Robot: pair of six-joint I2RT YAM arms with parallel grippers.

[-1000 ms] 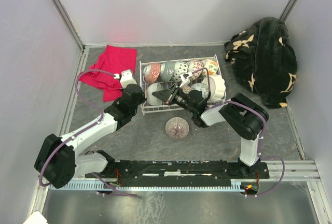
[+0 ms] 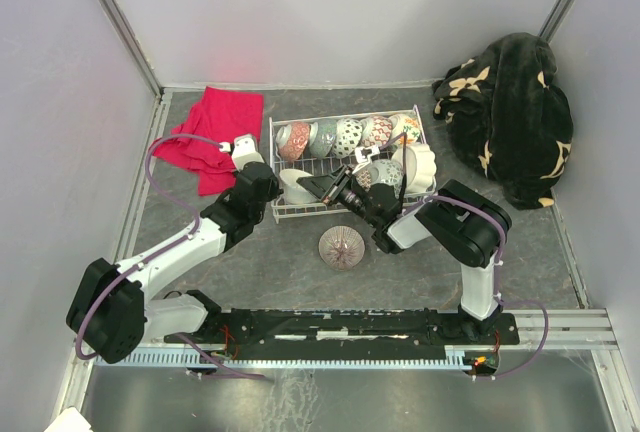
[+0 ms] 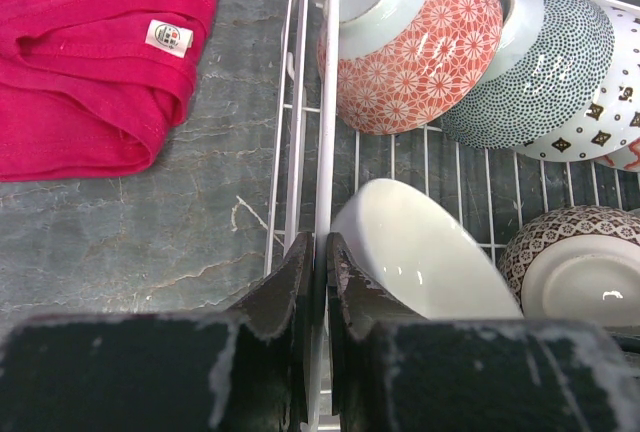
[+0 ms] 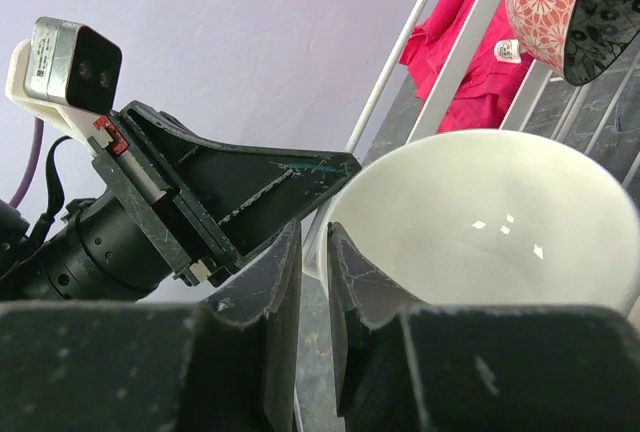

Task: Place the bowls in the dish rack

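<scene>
The white wire dish rack point(image 2: 280, 207) holds a back row of patterned bowls, such as a red bowl point(image 3: 420, 62). A plain white bowl point(image 3: 420, 252) leans at its front left end. My left gripper is shut on the rack's left-end rail. My right gripper is at the white bowl's right edge, its fingertips a little apart. A patterned bowl point(image 3: 580, 272) sits right of the white one. A striped bowl point(image 2: 341, 247) rests on the table in front of the rack.
A red cloth point(image 2: 210, 132) lies left of the rack. A dark floral blanket point(image 2: 505, 112) is bunched at the back right. The table has bare room at the front, around the striped bowl.
My right arm has shifted slightly at the rack, and the white bowl appears a little more tilted. My left arm has not moved.
</scene>
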